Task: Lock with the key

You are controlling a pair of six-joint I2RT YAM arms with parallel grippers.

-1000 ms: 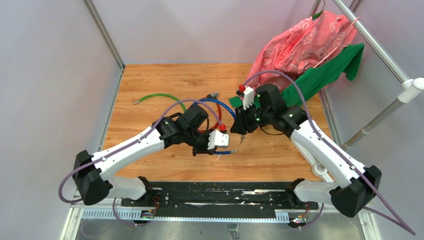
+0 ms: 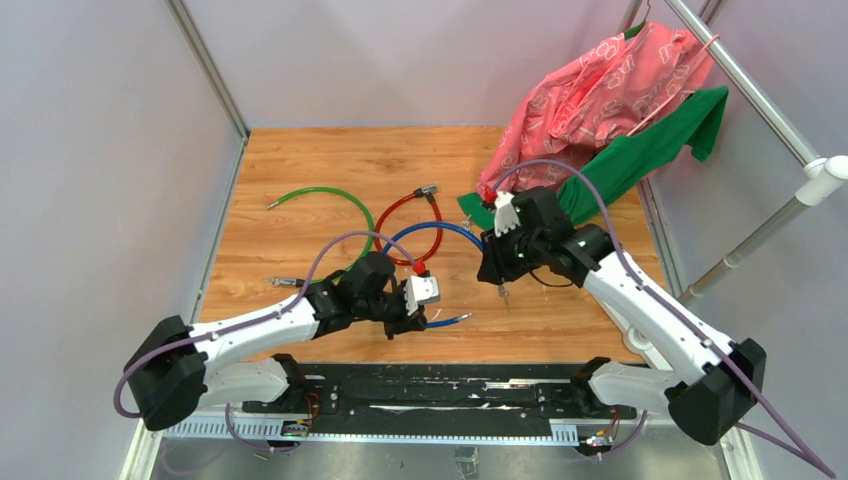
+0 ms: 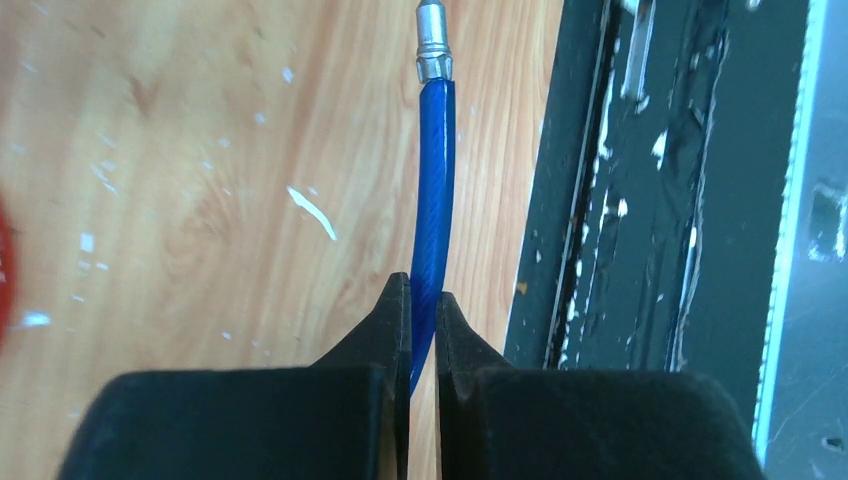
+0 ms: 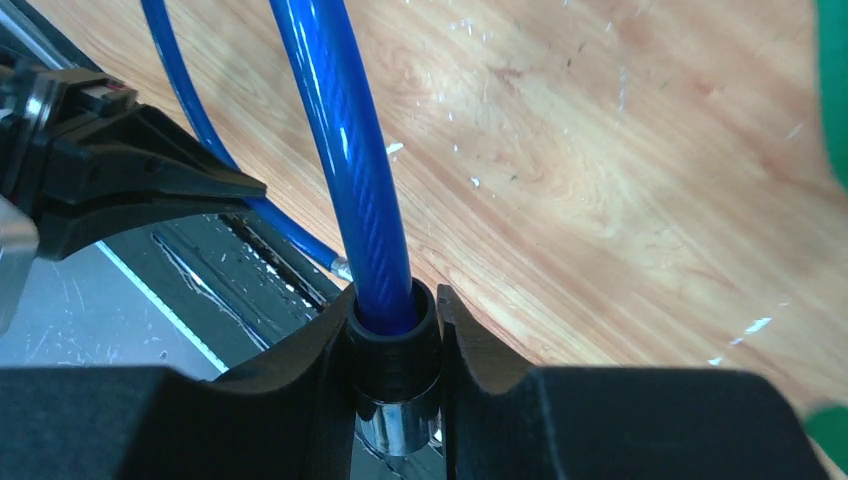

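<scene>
A blue cable lock (image 2: 438,225) arcs between my two grippers. In the left wrist view my left gripper is shut on the blue cable, with its metal tip (image 3: 434,40) pointing beyond the fingers. In the right wrist view my right gripper is shut on the black-and-metal lock head (image 4: 395,360) at the cable's other end. The left gripper also shows at the left of that view. Small keys (image 2: 505,298) seem to hang below the right gripper in the top view, too small to tell clearly.
A red cable lock (image 2: 439,210) and a green one (image 2: 340,191) lie behind on the wooden table (image 2: 300,160). Pink and green cloths (image 2: 600,90) hang at the back right, beside a metal pole (image 2: 745,250). The back left of the table has the green cable lock on it.
Both grippers have moved toward the table's front, the right one also slightly rightward and the left one leftward over the last second, still holding the blue lock.
</scene>
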